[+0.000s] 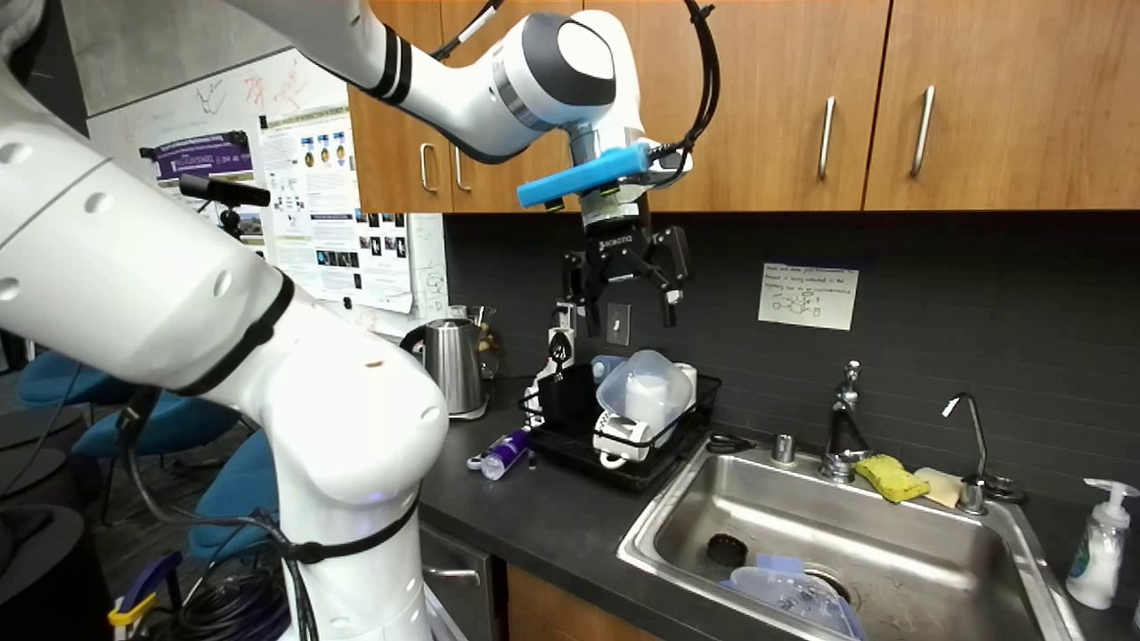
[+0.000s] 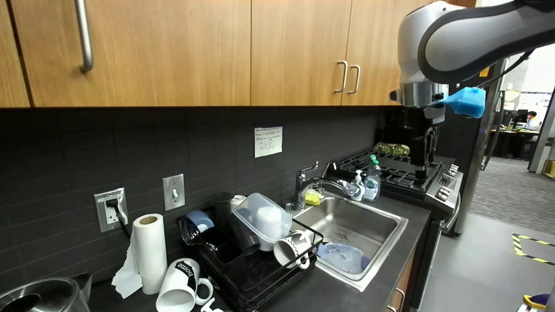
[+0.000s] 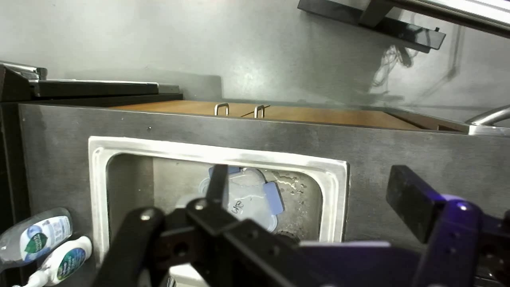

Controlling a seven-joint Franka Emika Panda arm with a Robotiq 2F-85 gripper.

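Note:
My gripper hangs pointing down in front of the dark backsplash, above the counter and dish rack in exterior view 1. Its two black fingers are wide apart in the wrist view, one finger over the sink and the other finger over bare counter. No object shows between them. Below, the metal sink holds a clear container with blue clips. The black dish rack carries a clear plastic tub and a white mug. In exterior view 2, the gripper appears dark against the stove.
Wooden cabinets hang close behind the arm. A faucet, yellow sponge and soap bottle line the sink. Left of the rack stand a kettle and purple bottle. Counter beside the rack holds a white mug and a paper towel roll.

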